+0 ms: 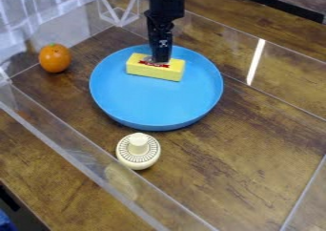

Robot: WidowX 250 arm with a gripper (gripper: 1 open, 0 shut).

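My black gripper (160,50) hangs from the top of the view, its fingers over the yellow block (160,71), which has a red marking on top and lies in the blue plate (155,104). The fingertips are dark and overlap the block's back edge; whether they touch it cannot be seen.
An orange fruit (53,58) sits left of the plate. A cream round object with a knob (137,152) stands in front of it. A clear strip runs along the lower left. The wooden table (254,149) is bare to the right.
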